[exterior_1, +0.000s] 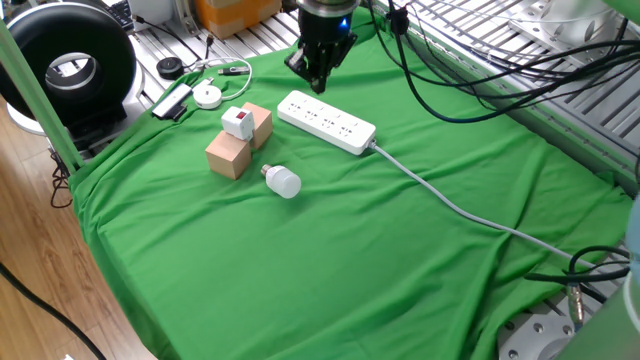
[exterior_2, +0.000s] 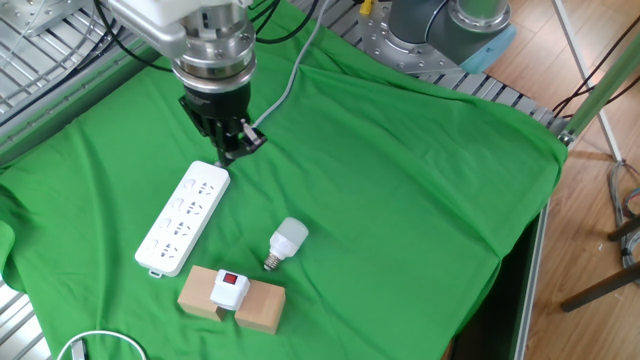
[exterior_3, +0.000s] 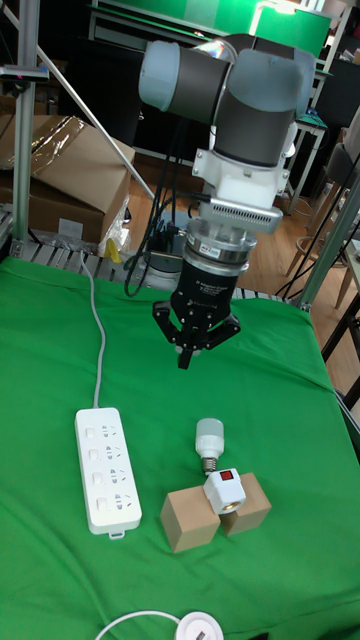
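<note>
My black gripper (exterior_1: 318, 86) hangs above the green cloth, its fingertips together and nothing visible between them. In exterior view 2 it appears by the cable end of the white power strip (exterior_2: 183, 219). A white light bulb (exterior_2: 289, 238) with a metal screw base lies on the cloth, apart from the gripper. Near the bulb's base, a white socket adapter with a red switch (exterior_3: 224, 491) rests across two wooden blocks (exterior_3: 190, 519). The power strip (exterior_1: 327, 122) lies flat, its sockets facing up.
A grey cable (exterior_1: 450, 203) runs from the strip across the cloth. A round white puck (exterior_1: 207, 97) with a cord and a white stick-like device (exterior_1: 172, 101) lie at the edge. Much of the cloth in front of the bulb is clear.
</note>
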